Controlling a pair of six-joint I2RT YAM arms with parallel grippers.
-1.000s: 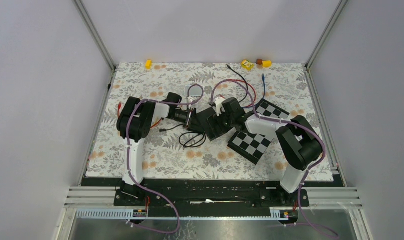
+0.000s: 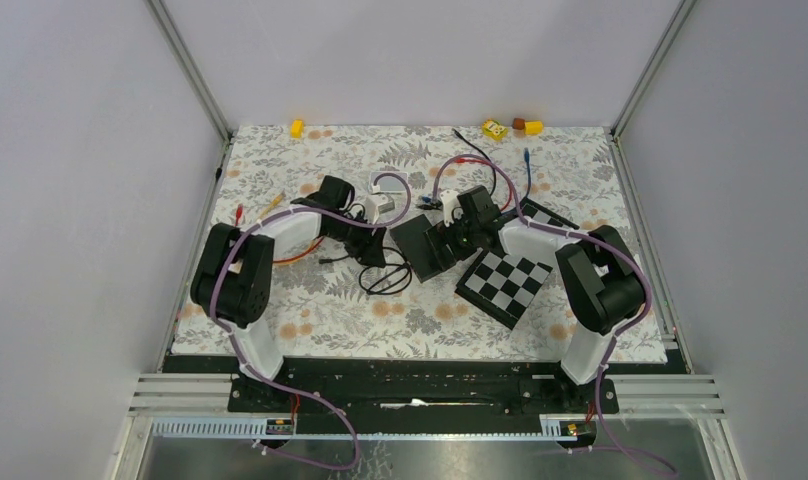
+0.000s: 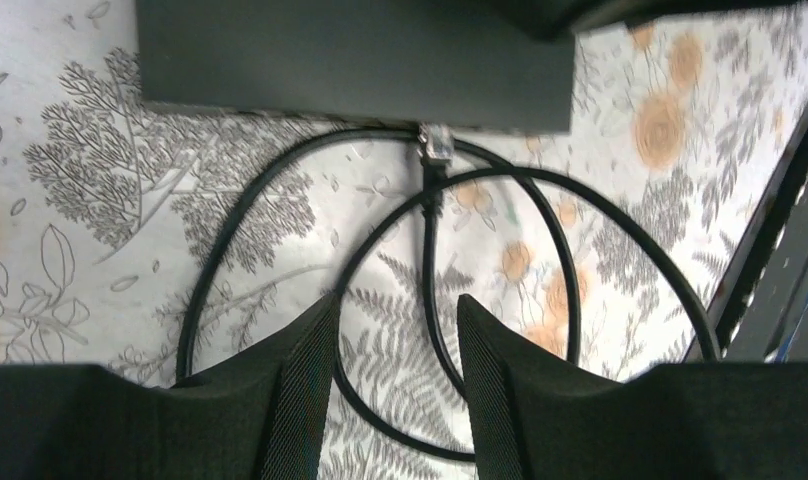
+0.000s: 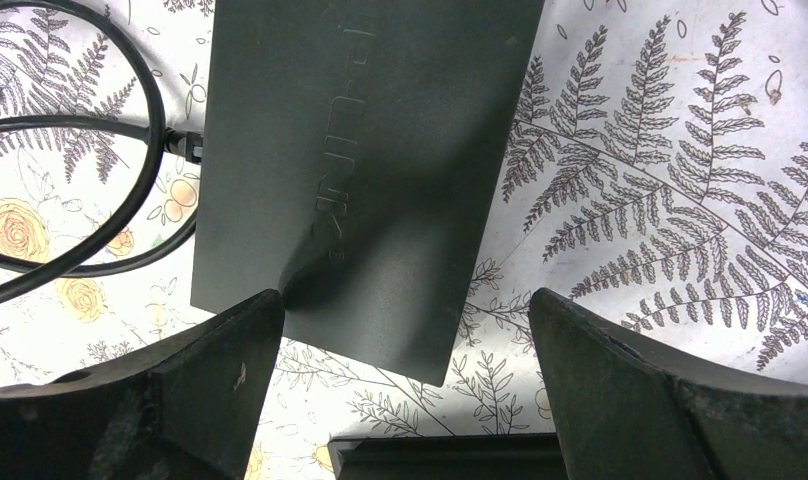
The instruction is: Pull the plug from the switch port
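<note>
The black switch [image 2: 413, 240] lies mid-table. In the left wrist view a cable's plug [image 3: 436, 146] sits at the edge of the switch [image 3: 350, 65], with loops of black cable crossing near it. My left gripper is above these loops, short of the plug, its fingers apart with nothing held between them. In the right wrist view the plug [image 4: 185, 146] meets the switch's side. My right gripper stands open over the switch's near end, one finger over its corner area.
A checkerboard [image 2: 505, 290] lies right of the switch. Loose coloured cables and yellow blocks [image 2: 495, 130] are toward the back, a pale small device [image 2: 390, 182] behind the left arm. The front middle of the table is fairly clear.
My left arm has drawn back leftward from the switch. My right gripper has shifted slightly right from one second ago.
</note>
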